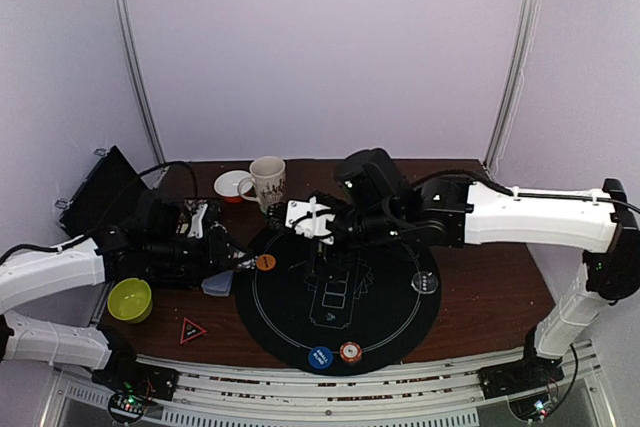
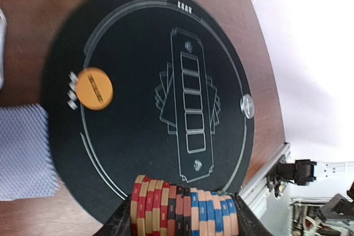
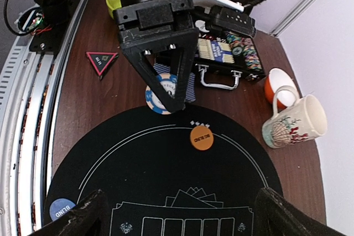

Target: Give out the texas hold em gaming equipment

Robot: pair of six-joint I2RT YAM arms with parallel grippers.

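Note:
My left gripper is shut on a row of poker chips (image 2: 166,205), their edges coloured red, black, tan and blue. In the right wrist view the chip row (image 3: 161,93) shows face-on between the left fingers, above the near-left rim of the round black mat (image 1: 300,332). An orange button (image 1: 265,262) lies on the mat just beyond. Over the mat's middle hangs my right gripper, open and empty. A blue blind button (image 1: 320,357), a red-and-white chip (image 1: 350,352) and a clear dealer disc (image 1: 425,282) rest along the mat's edge.
The open chip case (image 3: 221,53) stands at the left, partly hidden by my left arm. Around it are a card deck (image 2: 25,153), a yellow-green bowl (image 1: 130,300) and a red triangle (image 1: 191,330). Behind the mat stand a mug (image 1: 268,185) and a small bowl (image 1: 233,185).

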